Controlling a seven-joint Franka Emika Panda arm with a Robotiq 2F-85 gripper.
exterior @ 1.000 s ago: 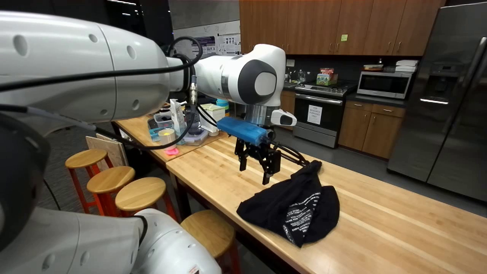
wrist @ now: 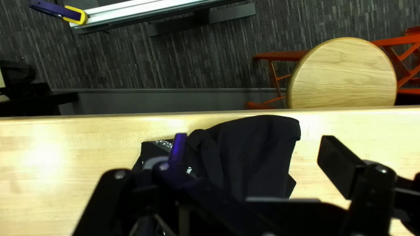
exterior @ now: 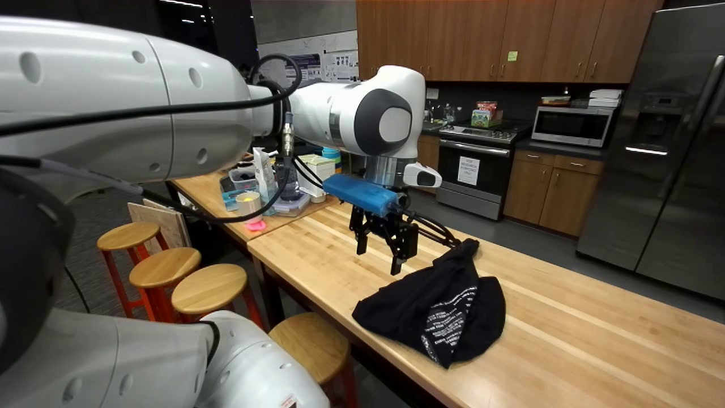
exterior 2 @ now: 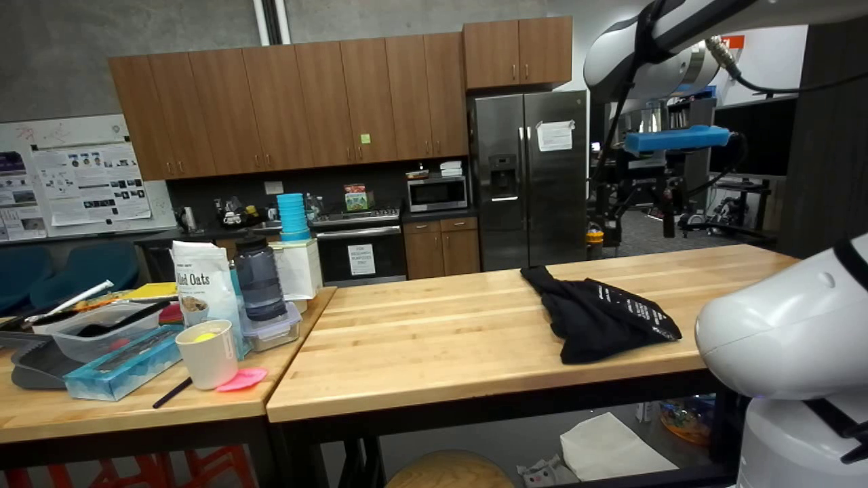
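Note:
A black cloth garment (exterior: 414,306) with white printed text lies crumpled on the wooden table, close to its edge. In the second exterior view the same garment (exterior 2: 606,313) is toward the table's right end. My gripper (exterior: 378,259) hangs above the table, clear of the cloth, with its two fingers well apart and nothing between them. From the wrist view, the garment (wrist: 252,157) appears below the gripper, partly hidden by the dark left finger and the gripper body.
Bare wooden table (exterior 2: 407,341) stretches left of the garment. An adjoining table holds an oats bag (exterior 2: 207,285), a cup (exterior 2: 209,358), a dark bottle (exterior 2: 258,280) and containers. Stools (exterior: 312,347) line the table edge. A fridge (exterior: 656,143) stands behind.

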